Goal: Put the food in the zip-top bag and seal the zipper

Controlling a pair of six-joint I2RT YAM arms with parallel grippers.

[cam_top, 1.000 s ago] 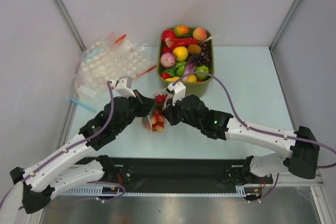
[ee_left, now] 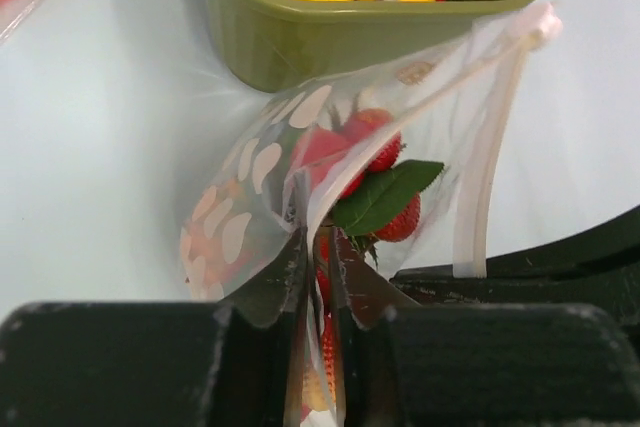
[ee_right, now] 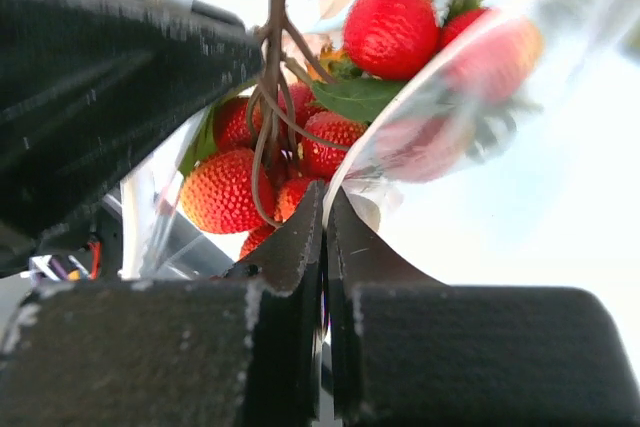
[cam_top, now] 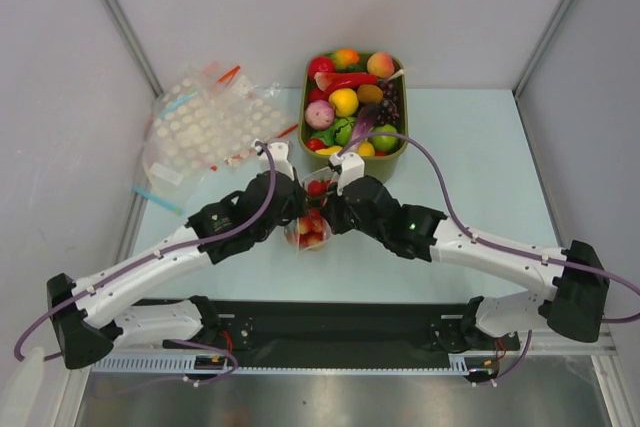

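Observation:
The clear spotted zip top bag (ee_left: 232, 237) hangs open-mouthed between my two grippers, low over the table. Inside it lie several red strawberries (ee_right: 220, 192), some green leaves (ee_left: 385, 197) and a brown stem (ee_right: 275, 42). My left gripper is slightly open, its fingers a narrow gap apart with one rim of the bag running between them. On the opposite rim my right gripper is shut, pinching the edge of the plastic. From above, both grippers almost meet over the bag, and the arms hide part of it.
Just behind the bag stands a green bin (ee_left: 290, 47) full of fruit and vegetables. Spare clear bags (cam_top: 205, 127) lie flat at the back left. Bare table (cam_top: 465, 147) stretches along the right side.
My left gripper has moved to the right. The bag has shifted rightward, and my right gripper has moved slightly with it.

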